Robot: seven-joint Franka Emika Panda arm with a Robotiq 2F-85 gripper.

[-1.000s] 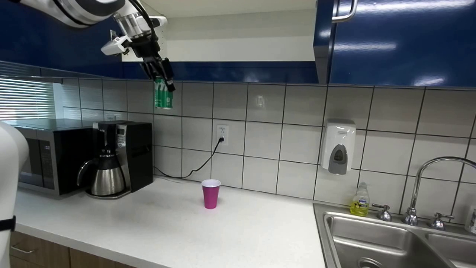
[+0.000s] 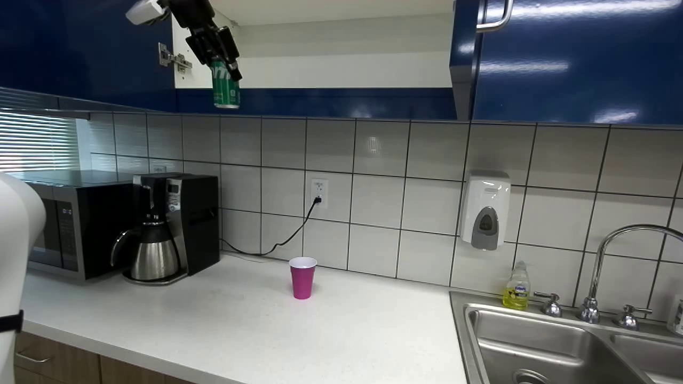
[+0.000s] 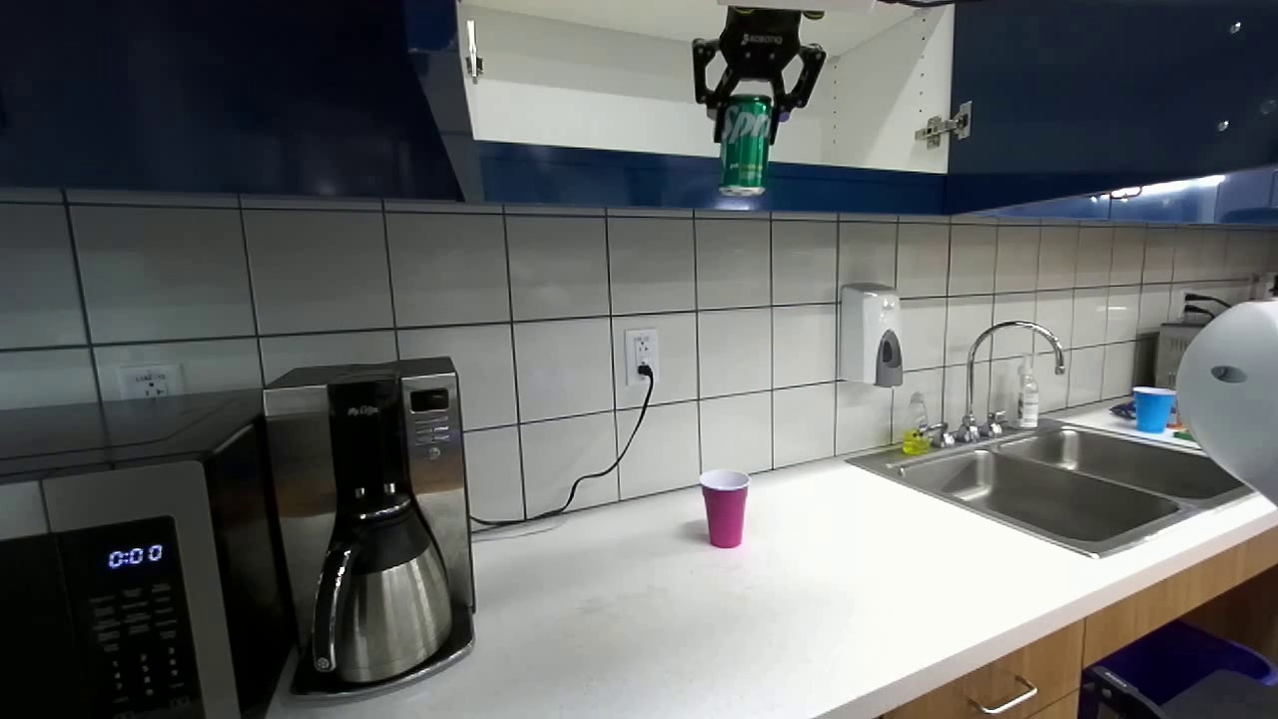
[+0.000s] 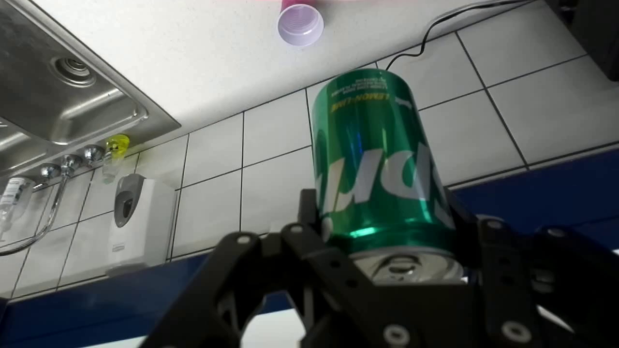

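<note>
High above the counter, my gripper [image 3: 745, 130] is shut on a green soda can [image 3: 744, 162], which hangs upright below the fingers. The wrist view shows the can [image 4: 374, 156] close up between the two fingers, its silver top end toward the palm. In exterior view 1 the can [image 2: 225, 89] appears in front of the lower edge of the open upper cabinet [image 2: 346, 67]. A pink cup [image 2: 302, 279] stands upright on the counter, well below the can, with its mouth up.
A coffee maker [image 3: 395, 539] and a microwave [image 3: 132, 563] occupy the counter's left side. To the right are the sink [image 2: 544, 339], faucet [image 2: 595, 275] and dish soap [image 2: 516, 289]. Open cabinet doors [image 2: 83, 51] flank the bare shelf space. Counter around the cup is clear.
The gripper has risen with the can, shifting slightly left in exterior view 1, from in front of the tiles to the cabinet's lower edge. The cup has stayed put.
</note>
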